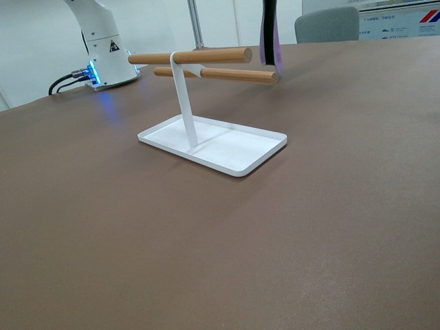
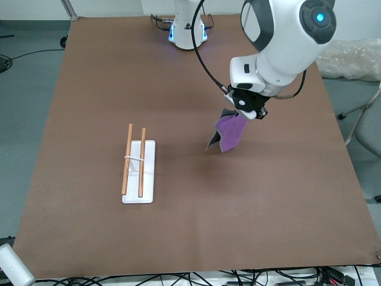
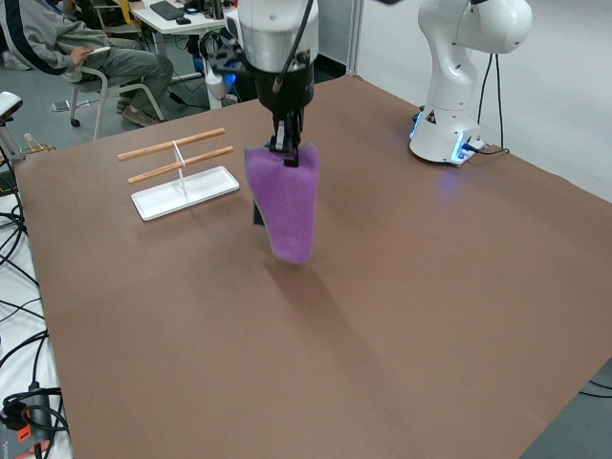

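My gripper (image 3: 285, 153) is shut on a purple cloth (image 3: 285, 206) with a dark grey side, which hangs above the brown table in the right view. In the left view the cloth (image 2: 231, 132) dangles below the arm, right of a white rack; in the top view only part of the cloth (image 1: 274, 38) shows at the upper edge. The rack has a white tray (image 2: 147, 185) and two horizontal wooden rods (image 1: 206, 56) on white supports, nothing hung on them.
My own white robot arm (image 3: 445, 115) stands at the table's back edge with cables. The brown table (image 3: 402, 316) is otherwise clear. A seated person (image 3: 143, 72) and chairs are off the table.
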